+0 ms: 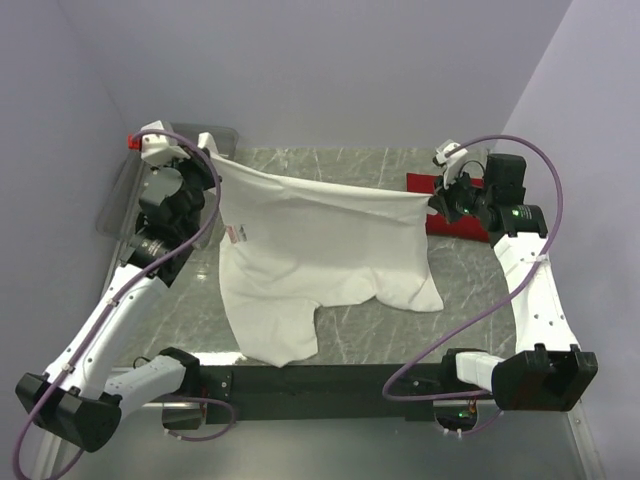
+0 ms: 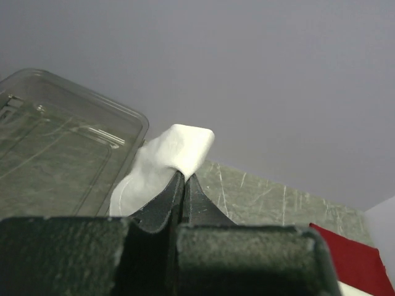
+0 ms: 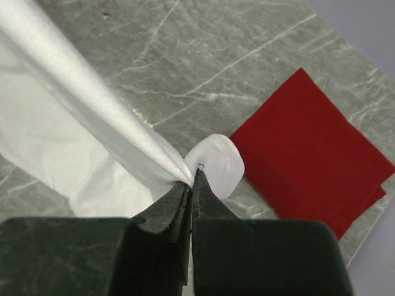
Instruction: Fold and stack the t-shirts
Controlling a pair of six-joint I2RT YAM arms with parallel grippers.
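Observation:
A white t-shirt (image 1: pixel 320 240) is stretched between my two grippers, its upper edge pulled nearly straight and its lower part spread over the marbled table. At the left, my left gripper (image 1: pixel 212 160) is shut on one corner of the shirt; in the left wrist view a tuft of white cloth (image 2: pixel 179 148) sticks out past the fingertips. My right gripper (image 1: pixel 434 198) pinches the other corner, and a small loop of cloth (image 3: pixel 217 163) pokes out beyond its fingers in the right wrist view. Beside it lies a folded red t-shirt (image 3: pixel 308 151), flat on the table.
A clear plastic bin (image 2: pixel 55 142) stands at the back left, partly behind my left arm. Walls close off the back and the right side. Bare marbled table (image 1: pixel 350 162) shows behind the white shirt and to its right.

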